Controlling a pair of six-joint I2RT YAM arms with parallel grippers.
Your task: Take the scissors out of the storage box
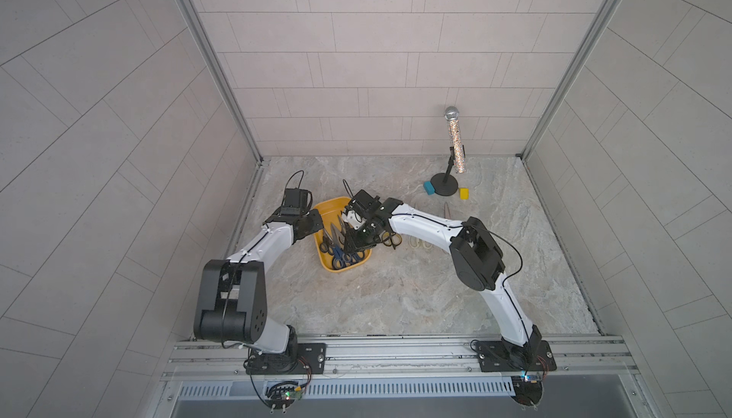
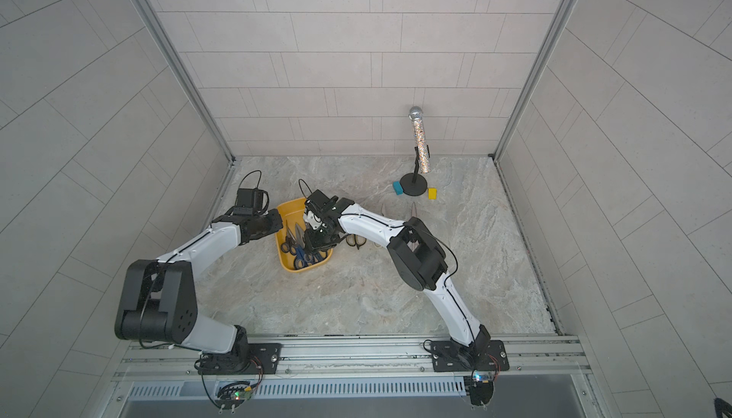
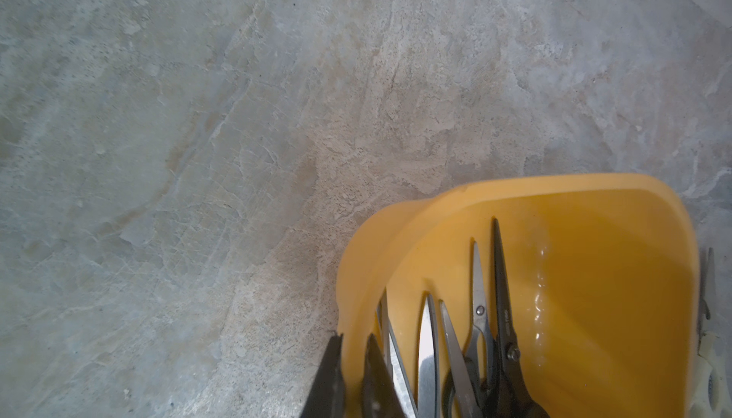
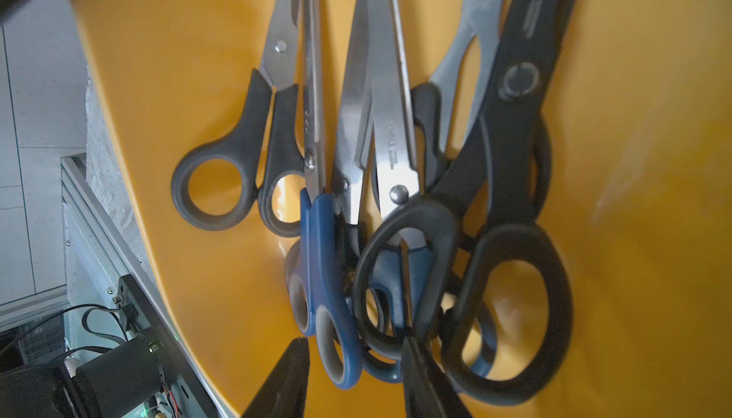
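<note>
In the left wrist view, my left gripper is shut on the left wall of the yellow storage box [image 3: 549, 184]. Several scissors lie inside the box, handles towards the robot's side. Seen from the right wrist, large black scissors [image 4: 507, 143] rest on top at right, over a blue-handled pair [image 4: 392, 273]. Another blue-handled pair [image 4: 328, 281] lies left of them, and small dark-handled scissors [image 4: 228, 155] lie farthest left. My right gripper is open above the handle end, its fingertips overlapping the blue and black handles in view. Nothing shows clasped between them.
Several more scissors lie on the table right of the box, including a dark pair [image 1: 392, 240]. Farther back stand a black-based stand [image 1: 443, 184], a blue block [image 1: 429, 187] and a yellow block [image 1: 463, 194]. The front table area is clear.
</note>
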